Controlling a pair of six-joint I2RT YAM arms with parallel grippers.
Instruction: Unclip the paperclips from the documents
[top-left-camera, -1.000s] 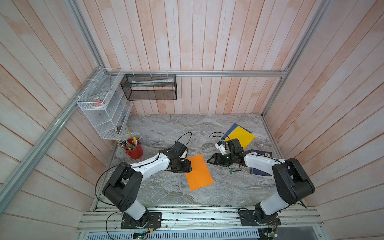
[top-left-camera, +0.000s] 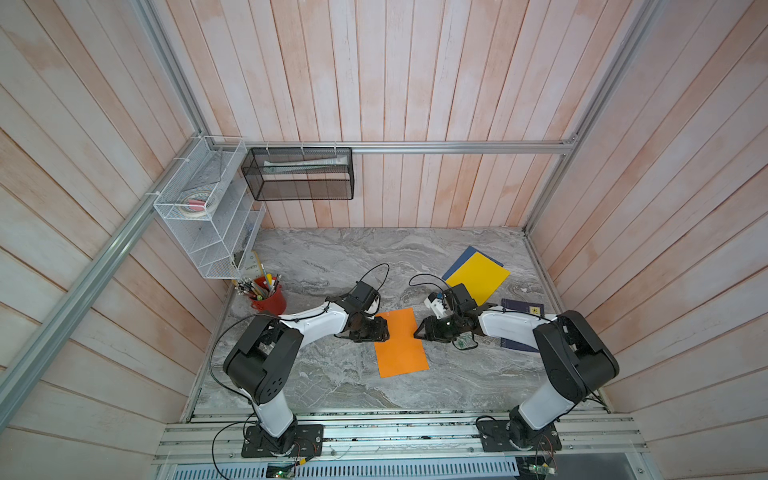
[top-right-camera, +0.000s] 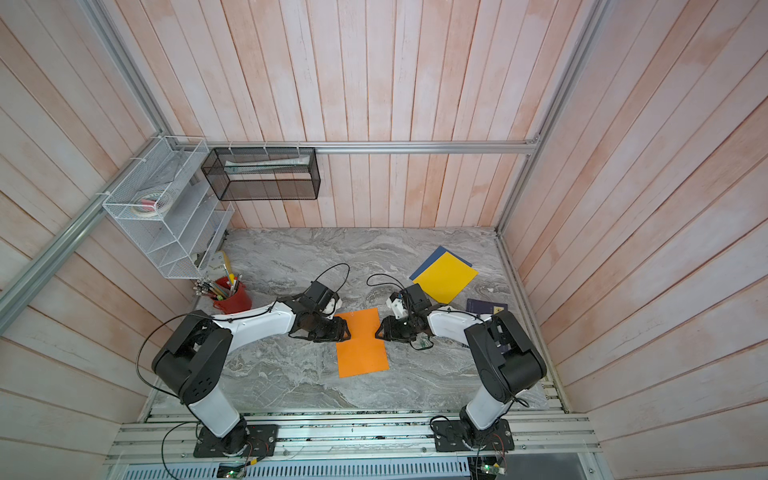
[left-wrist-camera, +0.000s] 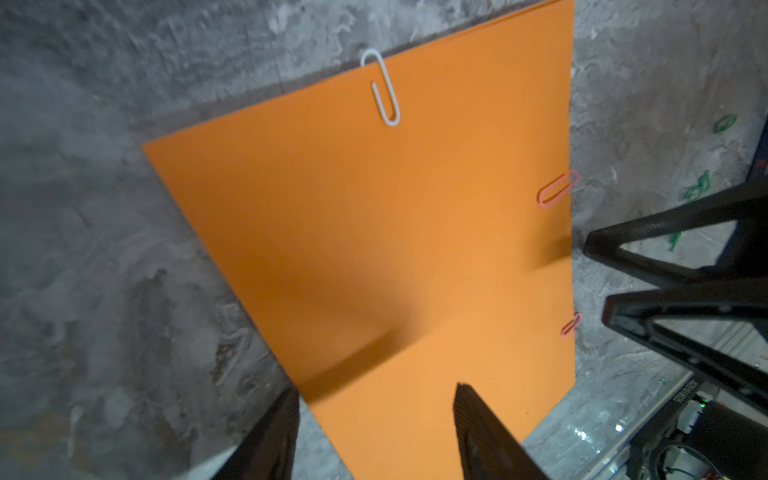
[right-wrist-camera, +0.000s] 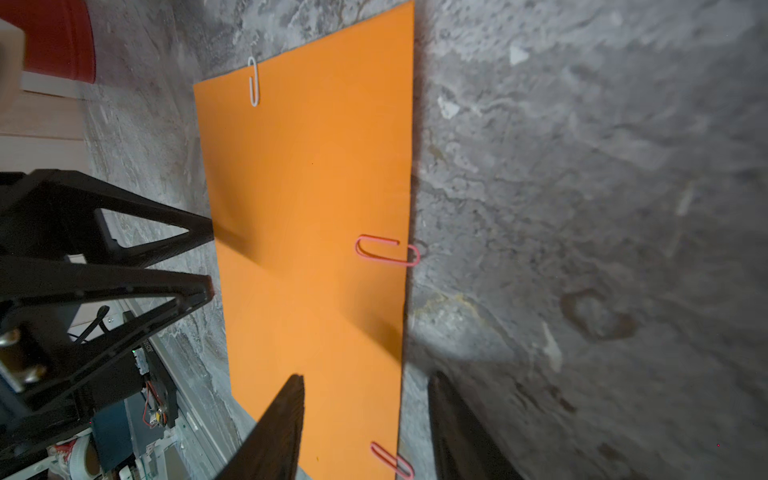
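An orange document (top-left-camera: 401, 356) lies on the table between my two grippers. In the left wrist view a white paperclip (left-wrist-camera: 384, 92) grips its top edge, while a red paperclip (left-wrist-camera: 556, 189) and a second red paperclip (left-wrist-camera: 570, 324) sit on its right edge. My left gripper is open above the sheet's left side, its fingers (left-wrist-camera: 268, 440) apart and empty. On the right side, my right gripper is also open over the sheet's edge, with nothing held between its fingers. The upper red clip (right-wrist-camera: 386, 250) lies ahead of its fingertips; the lower one (right-wrist-camera: 392, 461) shows between its fingers.
Green paperclips (left-wrist-camera: 697, 185) lie loose on the table to the right. Yellow and blue sheets (top-left-camera: 480, 276) are at the back right, beside a dark blue notebook (top-left-camera: 524, 307). A red pen cup (top-left-camera: 270, 298) stands at the left. Front table area is clear.
My right gripper has moved left and slightly down to the sheet's edge. The left gripper has shifted a little right, and the orange document has turned slightly, its top edge further right.
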